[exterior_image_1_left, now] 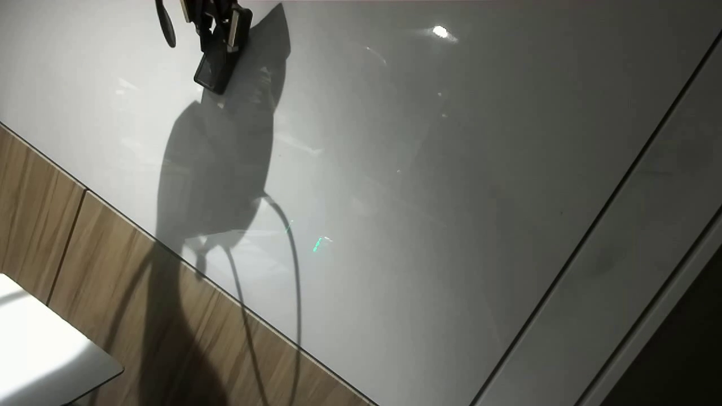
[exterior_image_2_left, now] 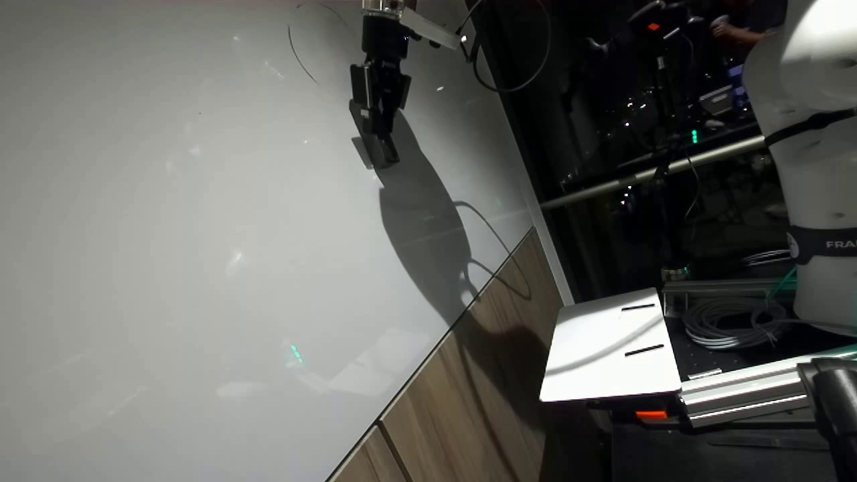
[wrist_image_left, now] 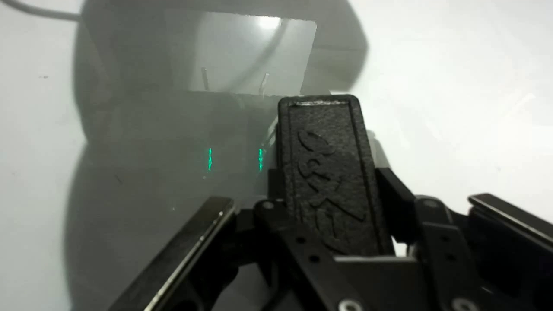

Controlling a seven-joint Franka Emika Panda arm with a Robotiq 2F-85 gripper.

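A black block like a whiteboard eraser, with raised lettering on its face, is clamped in my gripper. In the wrist view this eraser (wrist_image_left: 324, 134) points away from me over a glossy white surface, one finger on each side of it. Exterior view 1 has the eraser (exterior_image_1_left: 216, 71) at upper left, its lower end close to its shadow; whether it touches the surface I cannot tell. Exterior view 2 places the gripper (exterior_image_2_left: 379, 108) at top centre. A thin dark curved line (exterior_image_2_left: 298, 57) shows on the white surface (exterior_image_2_left: 201, 281) to its left.
Wood-grain panels (exterior_image_1_left: 128, 257) border the white surface, with a white plate (exterior_image_1_left: 47, 345) beyond them. A cable (exterior_image_2_left: 530, 76) loops beside the arm. Most of the white surface is clear, apart from shadows and reflections.
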